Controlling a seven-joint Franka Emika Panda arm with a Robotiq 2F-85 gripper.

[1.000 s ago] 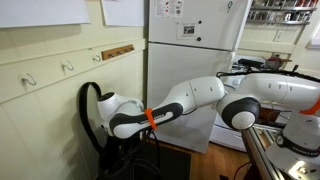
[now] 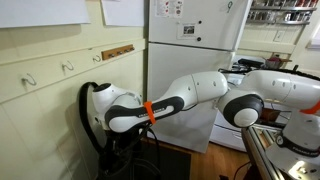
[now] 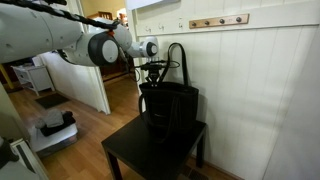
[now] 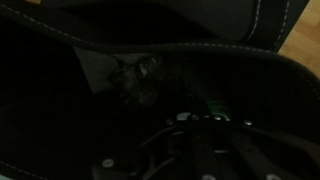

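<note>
A black bag (image 3: 172, 105) with a tall strap stands on a dark table (image 3: 125, 140) against the white wall. My gripper (image 3: 153, 76) points down at the bag's mouth. In the wrist view the bag's stitched rim (image 4: 130, 46) crosses the upper part, and the dark interior lies beneath. Inside shows a crumpled, glossy dark item (image 4: 140, 72) on a grey patch. A small green thing (image 4: 216, 108) is near my fingers. My gripper looks shut, with nothing visible between its fingers, though the dark interior hides much of them.
A wall rail with hooks (image 3: 220, 20) runs above the bag. Beyond the arm stands a white fridge (image 2: 185, 70). The wooden floor (image 3: 85, 160) beside the table holds a white-topped bin with grey and black cloth on it.
The end of my arm has shifted slightly to the left in exterior view 1. The bag's strap looks much the same.
</note>
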